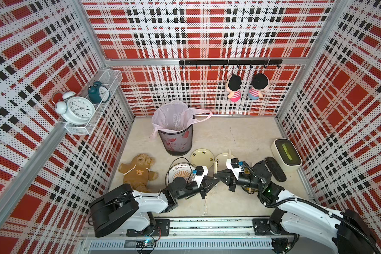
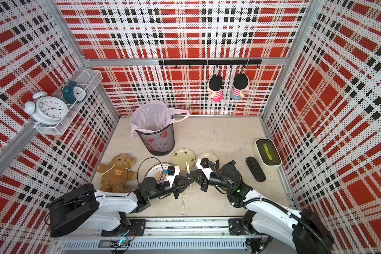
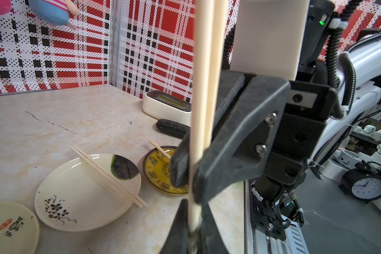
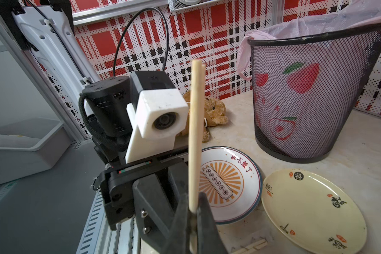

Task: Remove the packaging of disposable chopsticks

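Note:
A pair of bare wooden chopsticks (image 4: 195,127) stands upright between my two grippers, which meet above the front middle of the table. My right gripper is shut on them. Lower down, the left gripper has its tips closed against both sides of the chopsticks' lower end. In the left wrist view the same chopsticks (image 3: 201,84) rise past the right gripper's dark fingers (image 3: 241,139). A translucent strip, like clear wrapper (image 1: 205,205), shows below the left gripper; whether it hangs or lies on the table I cannot tell.
A white plate (image 3: 78,199) carries another pair of chopsticks, and a yellow plate (image 3: 152,167) has a chopstick on it. Cream plate (image 4: 326,203) and fan-patterned plate (image 4: 245,190) lie nearby. Behind stands a lined mesh bin (image 1: 177,141). A teddy bear (image 1: 138,172) sits left.

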